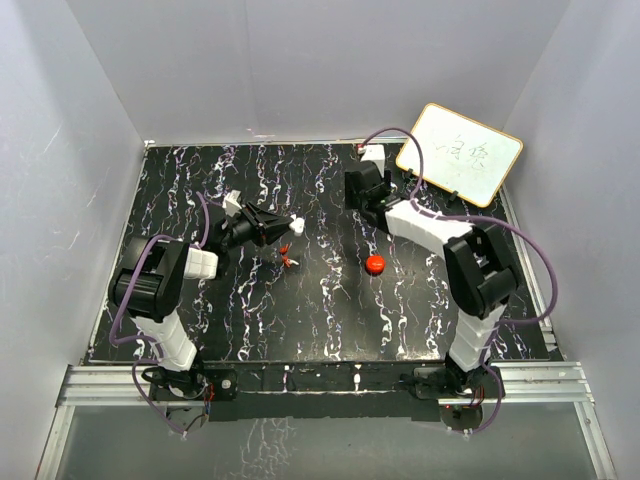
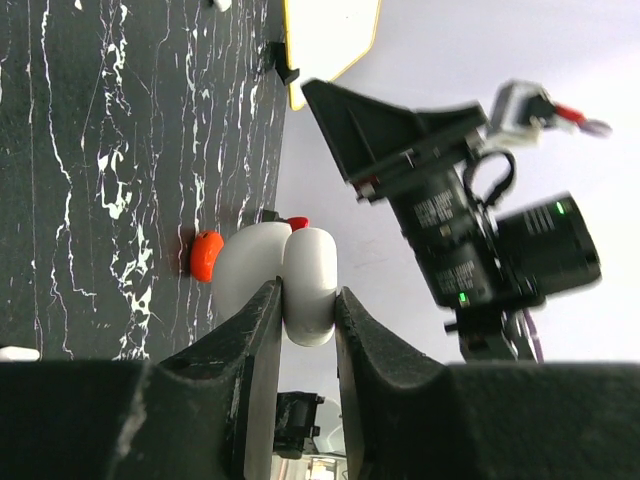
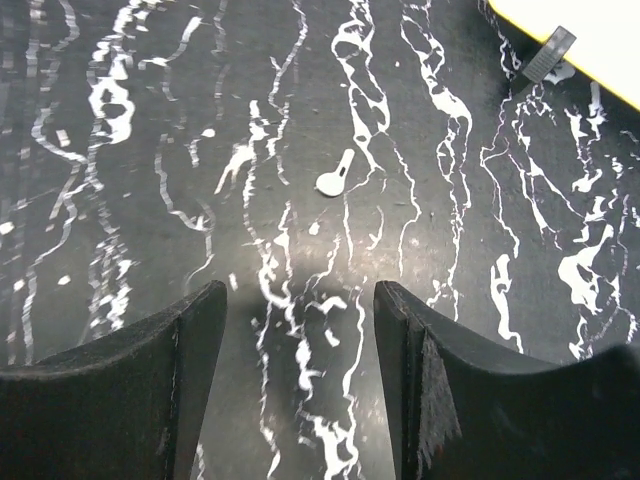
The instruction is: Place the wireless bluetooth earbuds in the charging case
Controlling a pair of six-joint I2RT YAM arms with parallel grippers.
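Note:
In the left wrist view, a rounded white charging case (image 2: pixel 309 290) stands up between the tips of my left gripper, shut on it. A second white lobe, apparently its raised lid, shows behind it. From above, the case (image 1: pixel 297 226) juts from the left gripper's tips, clear of the table; its inside cannot be seen. My right gripper is open, fingers apart, nothing between them. Beyond its tips a small white earbud (image 3: pixel 335 172) lies on the black marbled table, stem pointing away. Overhead, the right gripper (image 1: pixel 368 192) is at the back of the table.
A red ball (image 1: pixel 375 264) sits right of centre. Small red-and-white items (image 1: pixel 287 257) lie below the left gripper. The whiteboard (image 1: pixel 460 152) leans at the back right, its black clip (image 3: pixel 549 54) near the right gripper. The front middle is clear.

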